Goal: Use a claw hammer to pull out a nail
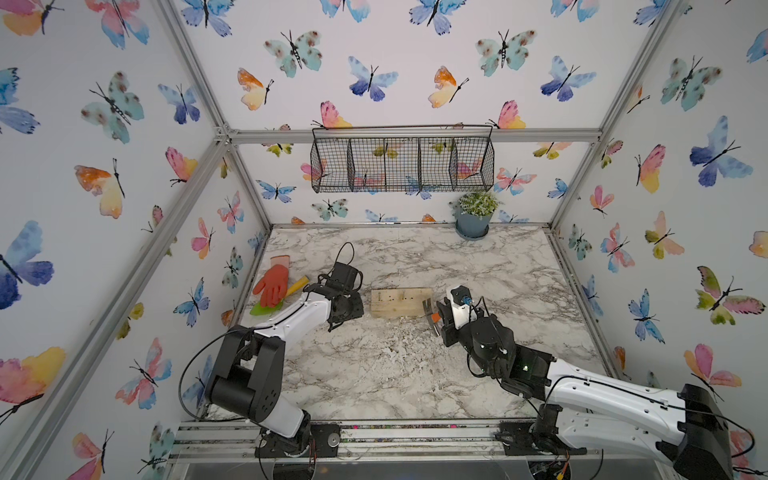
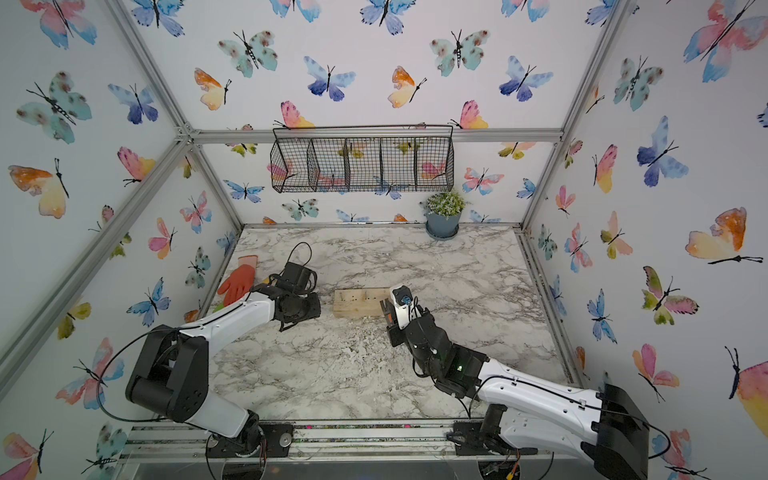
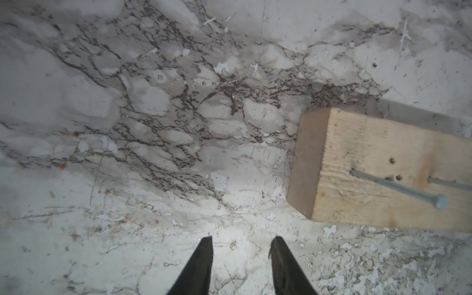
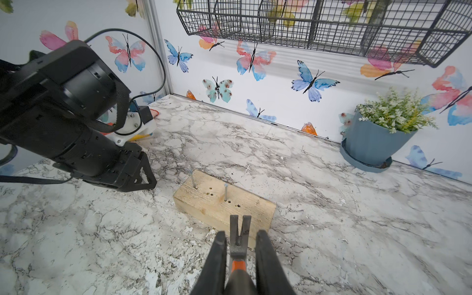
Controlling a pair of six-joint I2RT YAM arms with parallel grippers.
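Observation:
A pale wooden block [image 1: 401, 302] lies mid-table. In the right wrist view two nails stand up from it, one near its left end [image 4: 192, 181] and another further right [image 4: 226, 192]; small holes pit its top. My right gripper is shut on the orange-necked claw hammer [image 4: 239, 247], whose forked claw points toward the block's right part; its handle is mostly hidden. To the left of the block, my left gripper is open and empty, with a leaning nail [image 3: 398, 186] to the right of its fingers in the left wrist view.
A red glove [image 1: 273, 285] with a yellow-and-green item [image 1: 296, 285] lies at the left edge. The potted plant [image 1: 472, 220] stands at the back right under a wall-mounted wire basket [image 1: 402, 164]. The right and front table areas are clear.

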